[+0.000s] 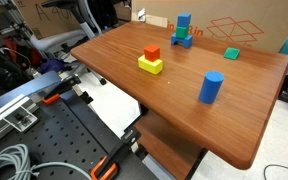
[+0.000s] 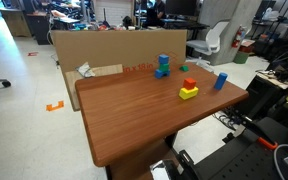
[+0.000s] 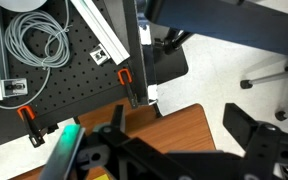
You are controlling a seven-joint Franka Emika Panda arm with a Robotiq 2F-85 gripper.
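Note:
Wide apart stand the dark fingers (image 3: 256,145) of my open gripper, nothing between them, low in the wrist view. On the wooden table, a red block (image 1: 152,51) rests atop a yellow one. Farther back, a stack has a blue block (image 1: 184,20) on top, a green one (image 1: 182,32) beneath and a blue base (image 1: 181,42). A blue cylinder (image 1: 211,87) stands upright near the table's right end. Behind it lies a flat green piece (image 1: 231,53). None of these is clearly shown in the wrist view.
A cardboard-like panel (image 2: 134,50) borders the table's back. Bare wood (image 2: 129,110) covers much of the tabletop. In the wrist view, a black perforated bench (image 3: 79,75) carries a coiled grey cable (image 3: 39,40) and orange-handled clamps (image 3: 126,78); pale floor (image 3: 214,80) shows at right.

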